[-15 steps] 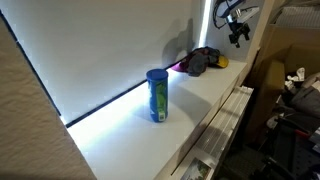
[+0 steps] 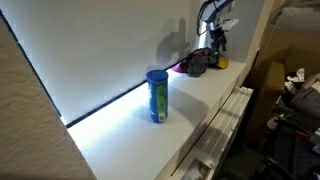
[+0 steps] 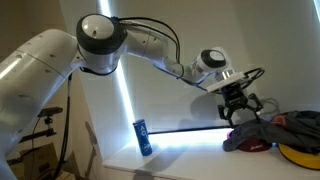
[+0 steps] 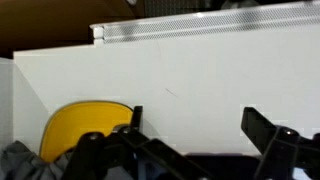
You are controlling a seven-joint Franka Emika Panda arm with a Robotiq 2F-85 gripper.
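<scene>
My gripper is open, its two dark fingers wide apart over the white shelf, and nothing shows between the tips. In the second exterior view the gripper (image 3: 240, 116) hangs above a heap of dark cloth (image 3: 277, 132). A yellow round item (image 4: 78, 128) lies left of the fingers in the wrist view, with grey cloth (image 4: 22, 160) beside it. Low in the wrist view, a dark shape sits behind the fingers, too hidden to name. A reddish item (image 3: 250, 144) peeks out under the cloth. The blue canister (image 2: 157, 95) stands upright, far from the gripper.
The white shelf (image 2: 135, 140) runs along the wall, bare between the canister and the cloth heap. An open drawer or ledge (image 2: 222, 125) follows its front edge. A brown couch (image 2: 268, 80) stands to the right.
My gripper has come down and leftward from the far right end, now close above the cloth heap. The canister and the heap have not visibly moved.
</scene>
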